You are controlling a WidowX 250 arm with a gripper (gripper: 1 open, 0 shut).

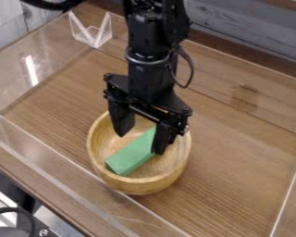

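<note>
A black robot arm comes down from the top of the view, with its gripper [144,120] open over a round tan bowl [114,183]. A green oblong block [130,156] lies inside the bowl, between and below the two fingers, partly hidden behind the right one. I see nothing held between the fingers.
A wooden table [237,120] surrounds the bowl, clear on the right and left. A small clear plastic object [92,28] stands at the back left. Dark cables lie at the lower left edge.
</note>
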